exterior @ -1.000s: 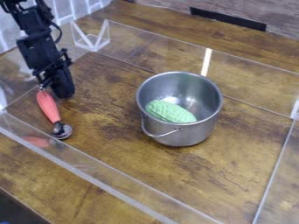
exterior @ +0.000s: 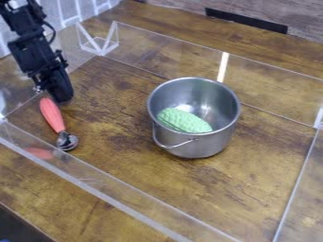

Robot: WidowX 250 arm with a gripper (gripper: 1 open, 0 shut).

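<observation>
At the left edge my black gripper (exterior: 51,91) is low over the table, its tip at the upper end of a red-handled utensil (exterior: 53,118) with a metal head, lying on the wood. I cannot tell whether the fingers are open or shut, or whether they touch the handle. A steel pot (exterior: 214,132) stands right of centre with a green, textured oblong object (exterior: 184,120) inside.
The wooden table (exterior: 240,198) has clear room between the utensil and the pot and at the back. Transparent walls or panels edge the area at the left, front and right.
My gripper and arm have shifted slightly to the left. The utensil and pot look unmoved.
</observation>
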